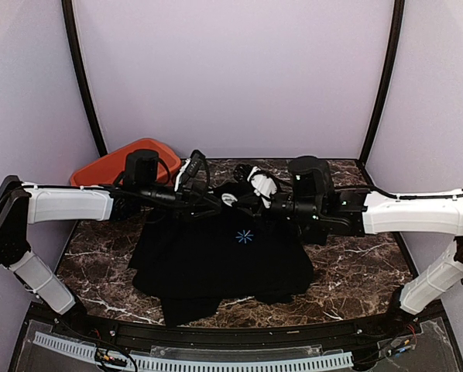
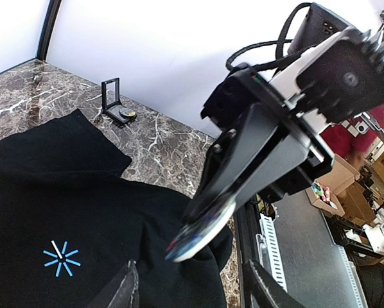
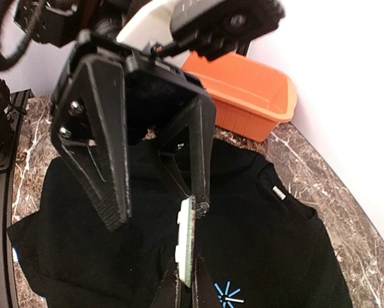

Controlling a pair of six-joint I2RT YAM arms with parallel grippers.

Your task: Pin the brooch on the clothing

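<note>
The brooch, a thin pale plate seen edge-on in the right wrist view, stands out of my right gripper, which is shut on it. Its coloured face and white edge show as a tilted brooch in the left wrist view. My left gripper is open. Its fingers stand on the far side of the brooch, with one tip close to the brooch's upper end; whether they touch I cannot tell. Black clothing lies spread below, bearing a blue star-like mark.
An orange bin stands at the back left. On the marble table near the right side is a small black frame stand. Both arms meet above the clothing's upper half; its lower half is clear.
</note>
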